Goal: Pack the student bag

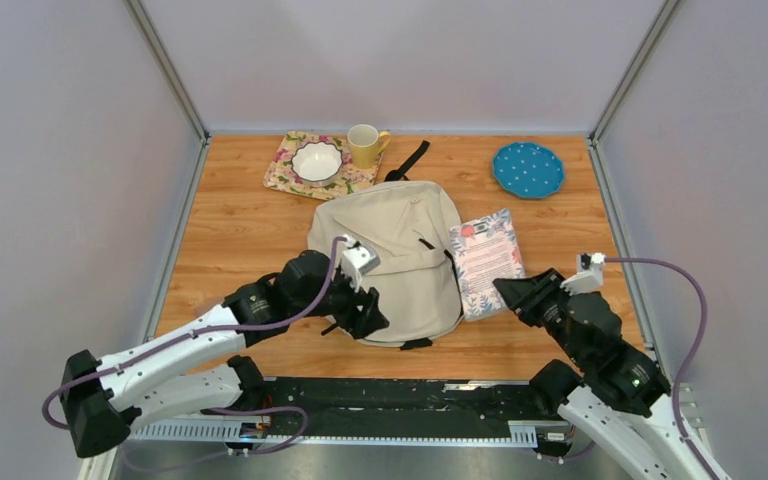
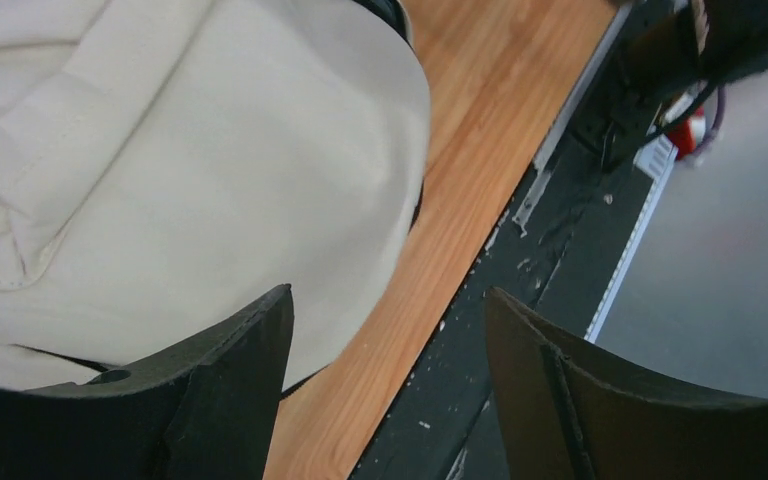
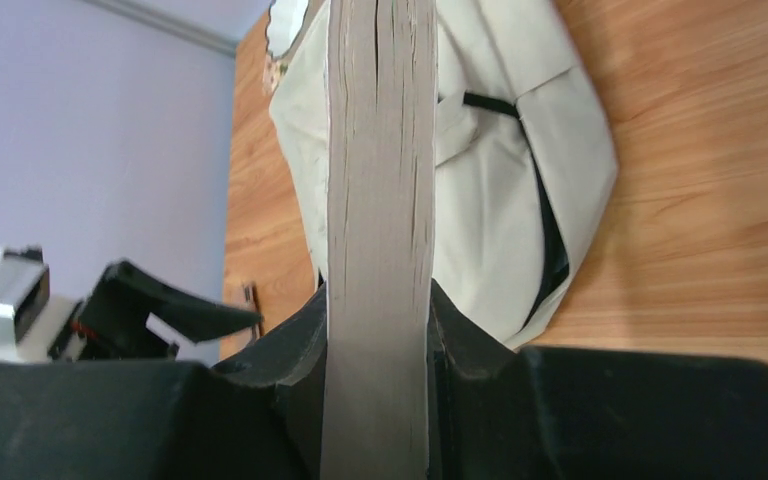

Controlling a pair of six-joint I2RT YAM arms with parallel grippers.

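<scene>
A cream backpack (image 1: 380, 220) lies in the middle of the table, with dark zip openings along its side. At its right a floral-covered book (image 1: 482, 255) is held up by my right gripper (image 1: 510, 290), shut on it; in the right wrist view the book (image 3: 380, 200) appears edge-on between the fingers, hiding part of the bag. My left gripper is open over the lower part of the bag (image 2: 240, 180), with nothing between its fingers.
A floral tray (image 1: 280, 175) with a white bowl (image 1: 316, 158) and a yellow mug (image 1: 363, 145) stands at the back left. A blue dotted plate (image 1: 528, 170) sits at the back right. Bare wood shows at both sides.
</scene>
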